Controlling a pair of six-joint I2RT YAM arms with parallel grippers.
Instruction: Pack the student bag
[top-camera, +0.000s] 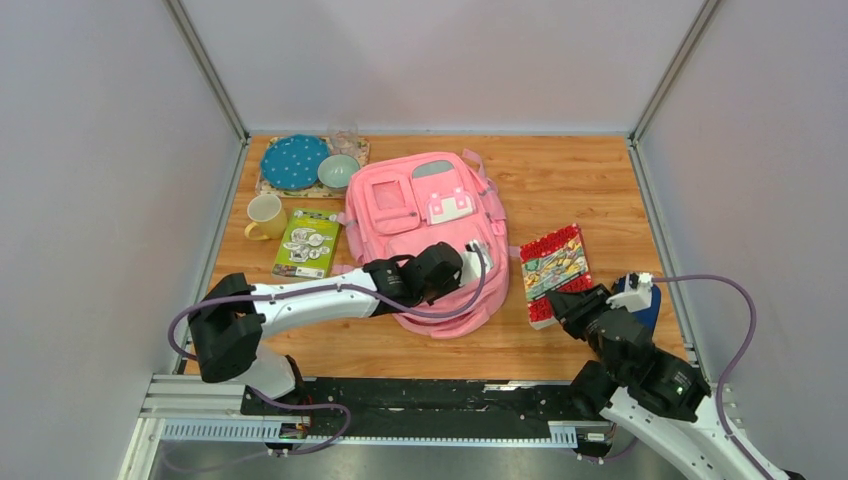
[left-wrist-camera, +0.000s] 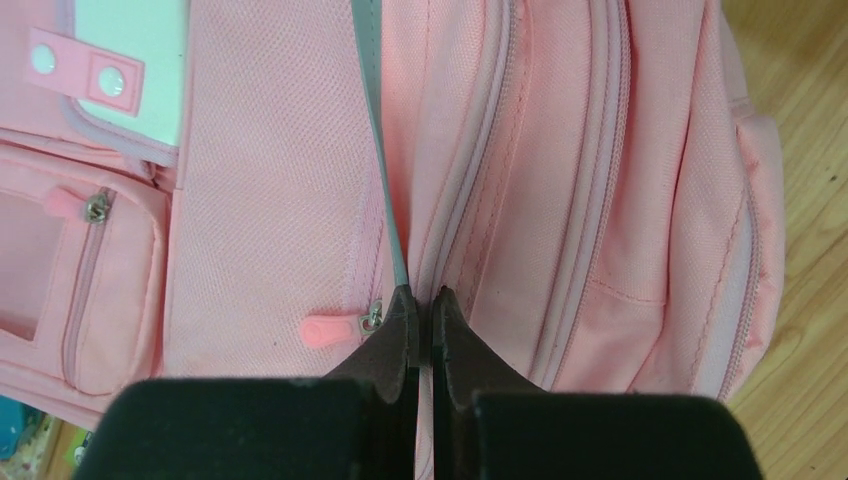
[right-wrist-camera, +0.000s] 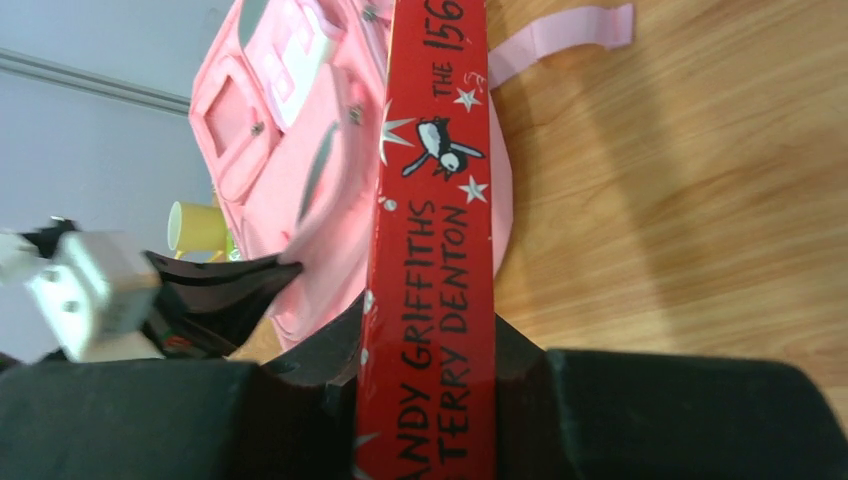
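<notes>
The pink bag lies flat in the middle of the table, its front pockets facing up. In the left wrist view my left gripper is shut on a pinched fold of the bag's pink fabric, close to a zipper pull. Between the fingers of my right gripper is a thick book with a red spine, held fast. From the top this book's colourful cover appears right of the bag. The bag's opening cannot be made out.
At the left lie a green book, a yellow mug, a blue plate and a green bowl. A dark blue item is partly hidden by the right arm. The table's back right is clear.
</notes>
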